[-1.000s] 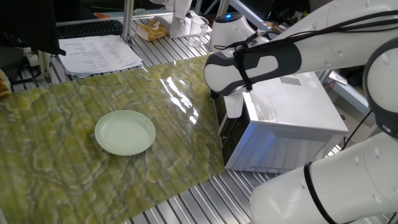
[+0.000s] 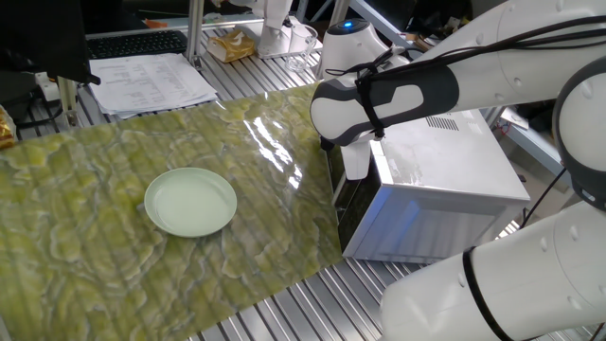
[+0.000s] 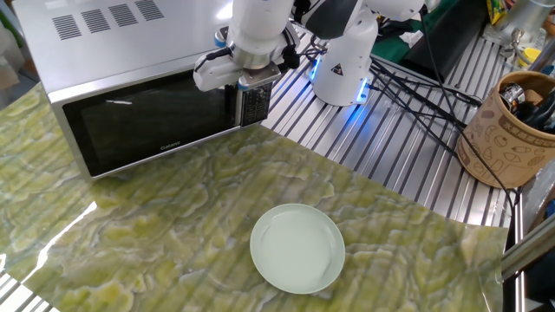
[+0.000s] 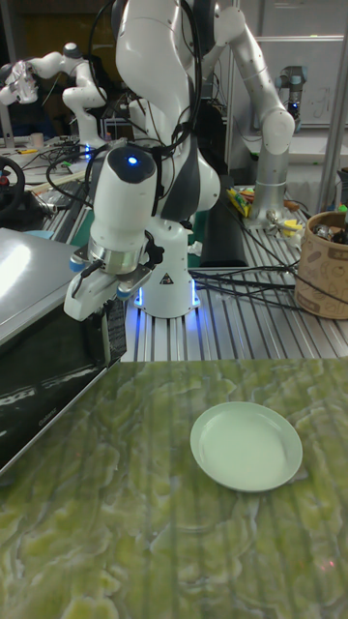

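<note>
A white microwave (image 3: 165, 52) has its dark glass door (image 3: 147, 121) closed, with a handle (image 3: 240, 106) on the door's right side. My gripper (image 3: 227, 74) is at the upper front of the microwave, close beside this handle. In exterior view 1 the white hand (image 2: 356, 161) points down along the front edge. Its fingers are too hidden to show how the fingers stand or whether they touch the handle. A pale green plate (image 2: 191, 203), empty, lies flat on the green marbled mat (image 2: 85, 256), clear of the microwave and the arm.
A brown patterned bucket (image 3: 499, 139) of items stands on the slatted metal table (image 3: 347, 160) near the arm's base (image 4: 167, 283). Papers (image 2: 151, 83) and a keyboard (image 2: 137, 44) lie beyond the mat. Around the plate the mat is bare.
</note>
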